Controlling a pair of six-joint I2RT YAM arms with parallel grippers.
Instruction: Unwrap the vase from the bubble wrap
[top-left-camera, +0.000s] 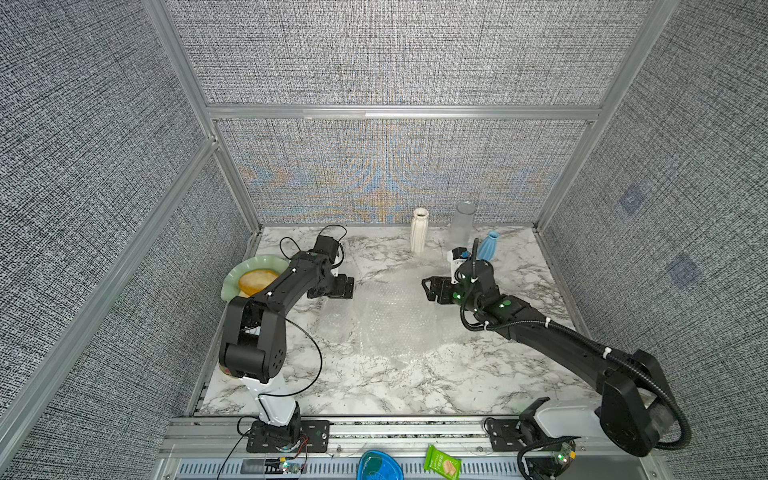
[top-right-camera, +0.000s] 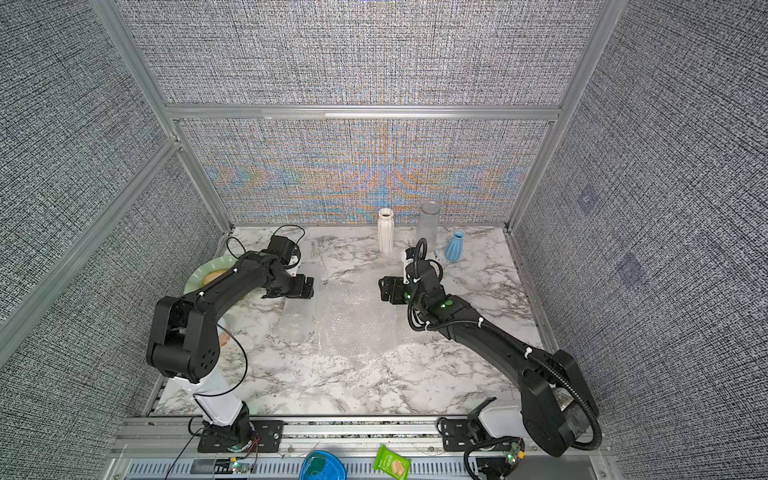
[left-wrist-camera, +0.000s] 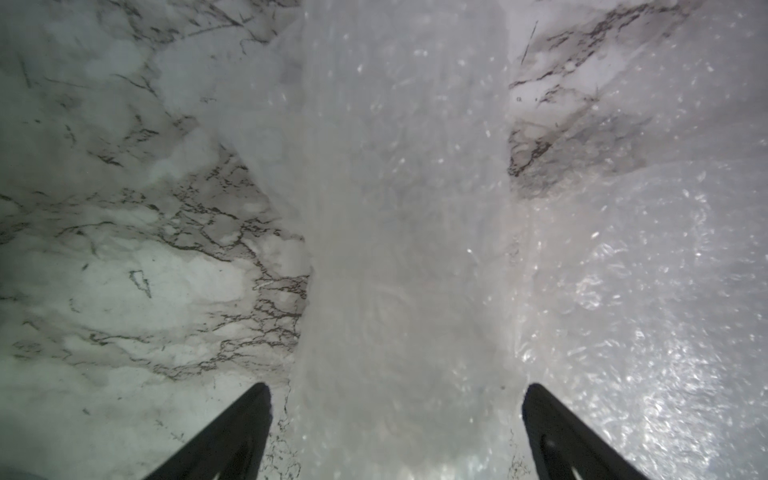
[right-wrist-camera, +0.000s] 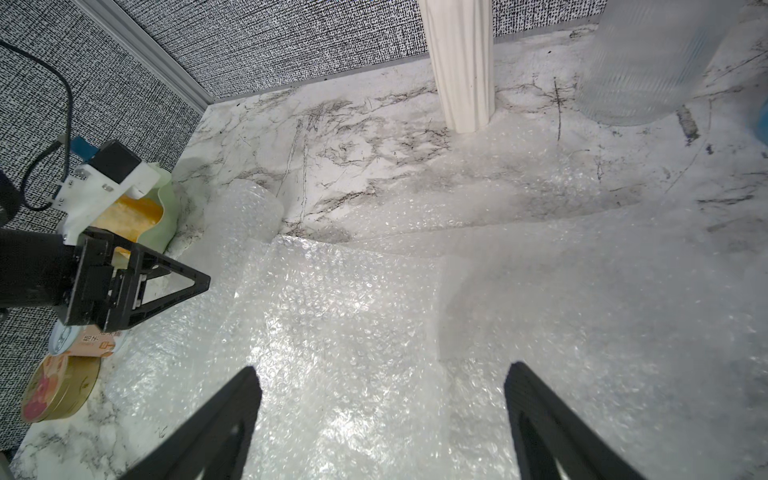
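Observation:
Clear bubble wrap (top-left-camera: 397, 316) lies spread over the middle of the table, mostly flat with overlapping layers. No vase shows inside it. Behind it a white ribbed vase (top-left-camera: 419, 230) stands upright and bare. Over the wrap's left side, my left gripper (top-left-camera: 349, 288) is open; in the left wrist view a raised or folded strip of wrap (left-wrist-camera: 404, 240) runs beneath and between its fingers, with no grip on it. My right gripper is open above the wrap's right part, nothing held between its fingers.
A clear ribbed vase (top-left-camera: 461, 222) and a small blue vase (top-right-camera: 454, 246) stand at the back right. At the left are a green bowl with something orange-yellow (top-left-camera: 258, 280) and a can (right-wrist-camera: 60, 388). The front of the table is clear.

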